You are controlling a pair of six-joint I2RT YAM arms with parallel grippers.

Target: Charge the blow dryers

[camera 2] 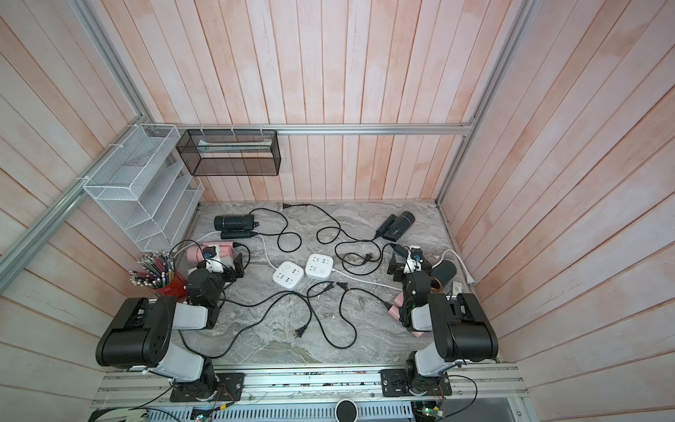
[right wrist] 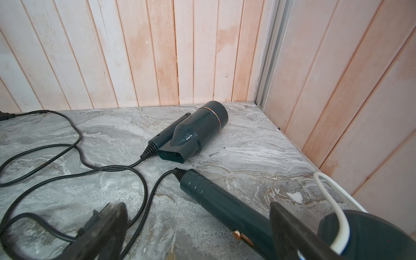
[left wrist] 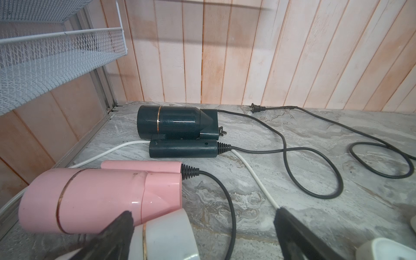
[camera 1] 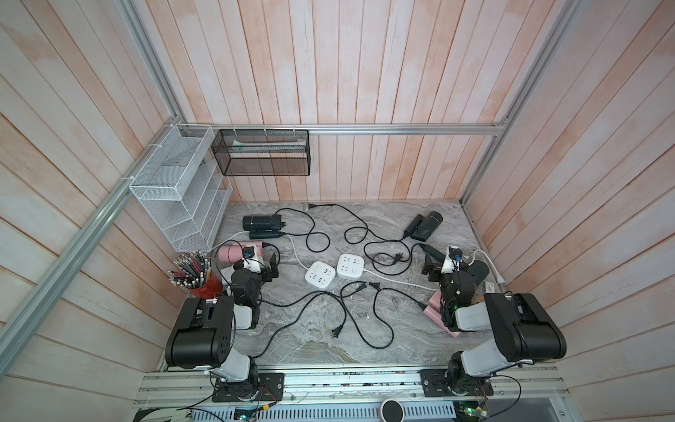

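Note:
Dark green dryers lie at the back left [left wrist: 177, 122] and back right [right wrist: 203, 127]. Beneath my left gripper are a pink dryer [left wrist: 99, 195] and part of a white one [left wrist: 171, 236]. That gripper is open and empty. Under my right gripper, also open and empty, another green dryer [right wrist: 225, 208] reaches in with its handle; the arm partly hides a pink dryer [camera 1: 441, 320]. Two white power strips [camera 1: 320, 274] sit mid-table. Loose black plugs include one by the back wall [camera 1: 311, 206], one near the right strip [camera 1: 361, 286] and one in front [camera 1: 336, 330].
Black cords [camera 1: 344, 302] loop across the middle and front of the table. A red cup of pens [camera 1: 205, 285] stands at the left edge beneath white mesh shelves [camera 1: 172, 179]. Bare tabletop [camera 1: 302, 348] shows toward the front.

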